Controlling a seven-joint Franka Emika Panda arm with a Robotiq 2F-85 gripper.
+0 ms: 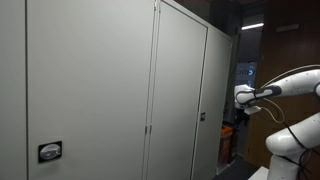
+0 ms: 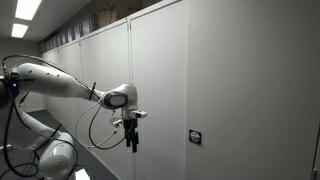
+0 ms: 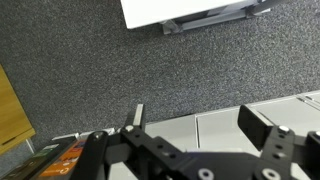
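My gripper stands open in the wrist view, its two dark fingers wide apart with nothing between them. Below it lies dark grey carpet. In exterior view 2 the gripper (image 2: 131, 138) hangs pointing down in front of tall pale cabinet doors (image 2: 160, 80), apparently touching nothing. Exterior view 1 has the arm (image 1: 292, 85) at the right edge, with its gripper small and dark against the background. A black latch (image 1: 50, 151) sits on the nearest cabinet door, shut flush with its neighbours; the same kind of latch (image 2: 195, 137) shows in exterior view 2.
A white board-like surface (image 3: 165, 8) with a metal bracket crosses the top of the wrist view. Colourful flat items (image 3: 62, 160) lie at its lower left, near a wooden panel (image 3: 12, 110). An orange bin (image 1: 226, 132) stands beyond the cabinets. Open carpet (image 3: 90, 70) spreads between.
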